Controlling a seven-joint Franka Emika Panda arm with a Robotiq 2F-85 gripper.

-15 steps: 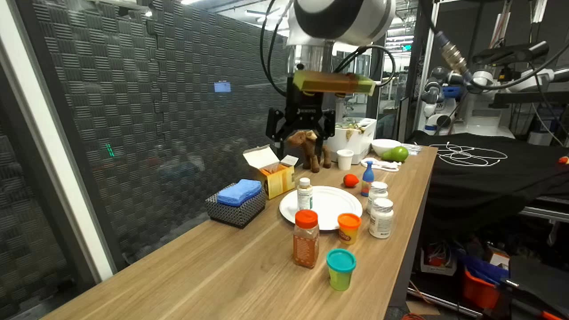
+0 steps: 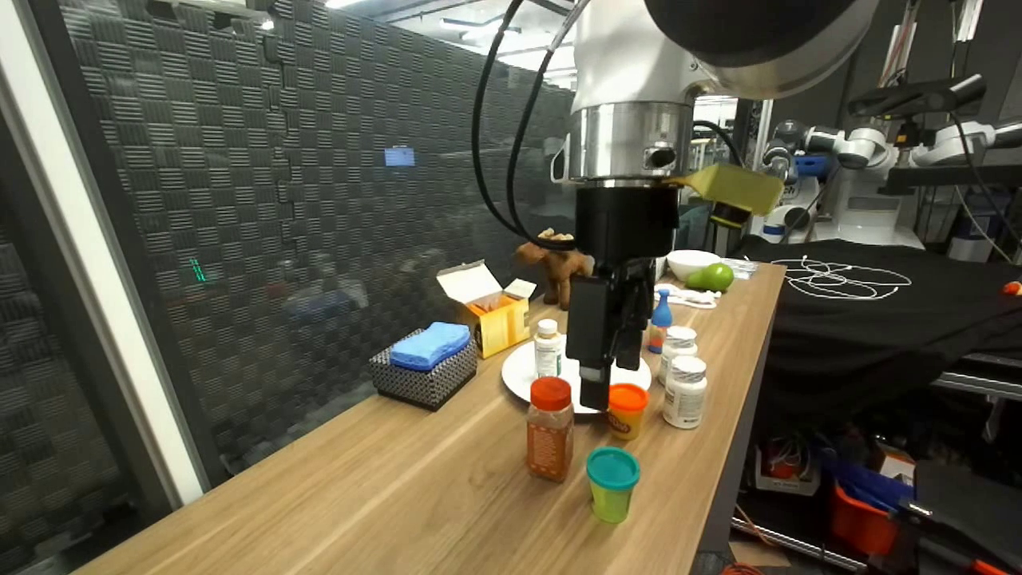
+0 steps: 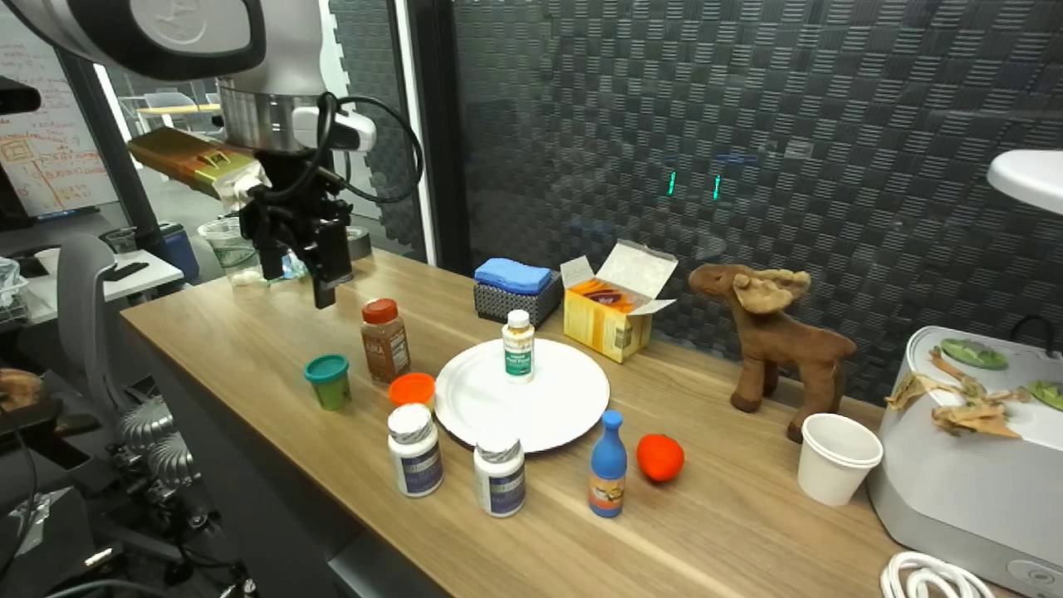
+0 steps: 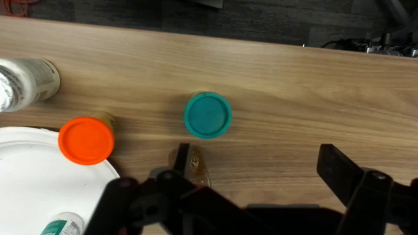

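Observation:
My gripper (image 3: 296, 284) hangs above the near end of the table, fingers pointing down. In the wrist view its fingers stand wide apart with nothing between them. A green tub with a teal lid (image 4: 208, 115) stands upright beyond the fingertips. One finger (image 4: 182, 160) covers most of the red-lidded spice jar (image 3: 385, 342), leaving only part of it visible in the wrist view. The orange-lidded tub (image 4: 86, 141) stands beside the white plate (image 3: 573, 394). On the plate stands a white bottle with a green label (image 3: 518, 349).
Two white pill bottles (image 3: 414, 453) stand near the table edge, with a blue bottle (image 3: 608, 468) and a red ball (image 3: 659, 458) beyond. A yellow box (image 3: 608, 329), a basket with blue cloth (image 3: 515, 289) and a toy moose (image 3: 777, 339) line the wall. The near end is clear.
In exterior view 1 my arm has come from above the far part of the table to the near side, and the gripper has turned. The things on the table have not moved.

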